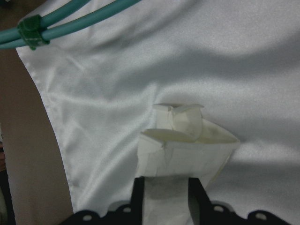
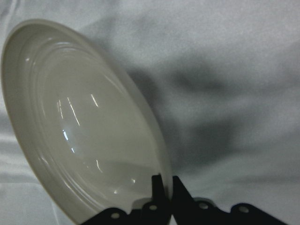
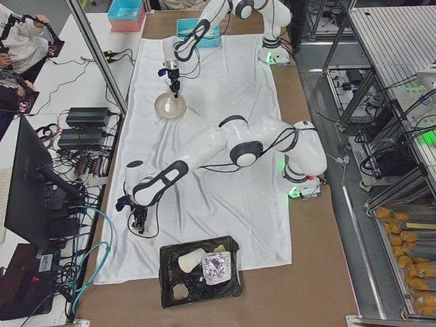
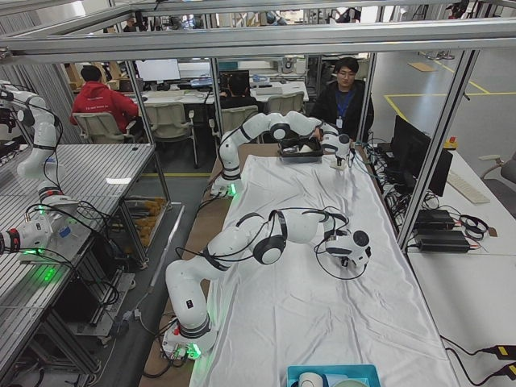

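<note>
In the left wrist view a crumpled white paper cup or bag [image 1: 187, 154] lies on the cloth under my left gripper, its fingers either side of the paper; whether they grip it I cannot tell. My left gripper [image 3: 139, 225] is low near the cloth's left edge. My right gripper is shut on the rim of a cream plate [image 2: 84, 122], which appears tilted. In the camera left view that plate [image 3: 170, 111] is at the far end of the cloth.
A black tray [image 3: 170, 279] with several items stands at the near end, a blue bin [image 3: 211, 42] at the far end. Teal hoses [image 1: 89, 16] run along the left edge. A monitor [image 3: 30, 191] stands beside the cloth.
</note>
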